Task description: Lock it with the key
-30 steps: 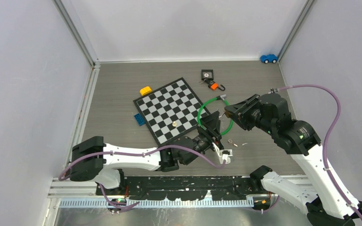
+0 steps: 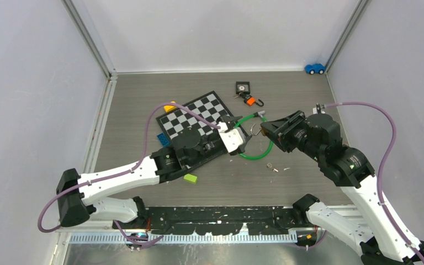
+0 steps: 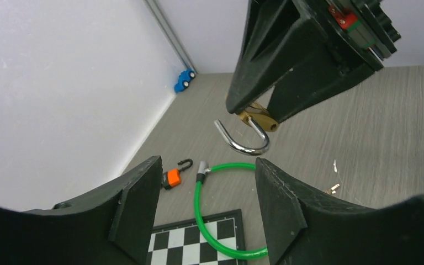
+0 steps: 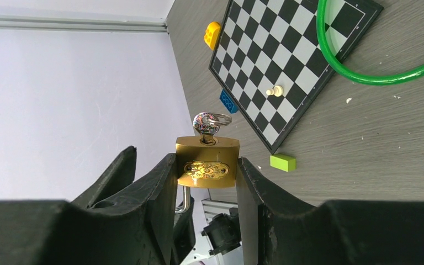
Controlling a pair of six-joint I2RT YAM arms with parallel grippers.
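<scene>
My right gripper (image 2: 270,130) holds a brass padlock (image 4: 207,163) between its fingertips. A key with a ring (image 4: 206,123) stands in the lock's keyhole. The steel shackle (image 3: 256,144) projects from the body as a hook, its free end visible in the left wrist view. My left gripper faces the padlock from close by, fingers apart, with nothing between them; the shackle is just above and beyond its fingertips.
A checkerboard (image 2: 190,113) with a small piece lies mid-table, beside a green hose lock (image 3: 221,248). An orange padlock (image 2: 251,100), toy car (image 2: 314,68) and green block (image 2: 190,178) lie around; the right table area is fairly clear.
My left arm has swung up and back from the front of the table, rotating toward the padlock. My right gripper and the padlock have barely moved.
</scene>
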